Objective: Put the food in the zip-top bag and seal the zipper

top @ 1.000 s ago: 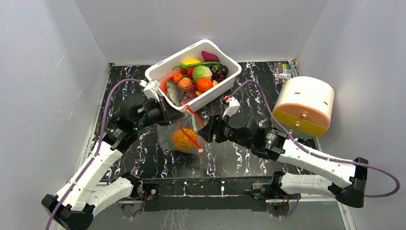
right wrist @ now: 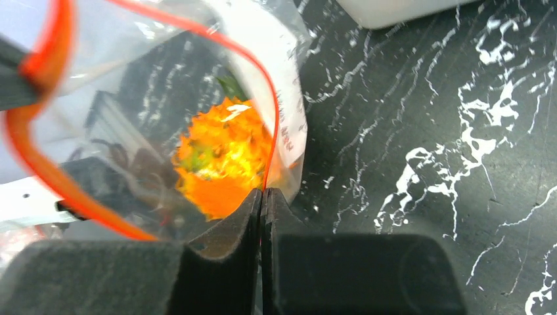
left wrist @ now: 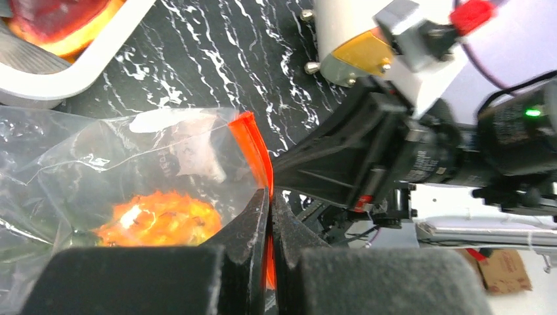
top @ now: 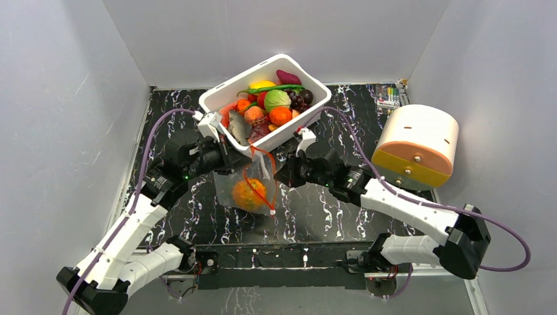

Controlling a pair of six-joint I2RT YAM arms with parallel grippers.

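Observation:
A clear bag (top: 226,191) with an orange zipper rim (top: 270,161) hangs between my grippers, its mouth spread open. Inside lies a spiky orange fruit (top: 249,194), also visible through the plastic in the left wrist view. My left gripper (top: 249,161) is shut on one side of the rim; in the left wrist view the orange strip (left wrist: 253,147) runs between its fingertips. Opposite, my right gripper (top: 276,177) is shut on the other side, the thin orange edge (right wrist: 276,108) entering between its fingertips in the right wrist view.
Behind the bag stands a white bin (top: 316,117) full of toy food, close to the left gripper. A rounded cream and yellow box (top: 420,141) sits at the right. The dark marbled table (top: 315,220) is clear in front.
My right gripper has shifted position at the bag's right rim and its fingers, apart before, are now closed on it. The rim has changed shape slightly. The left arm looks still.

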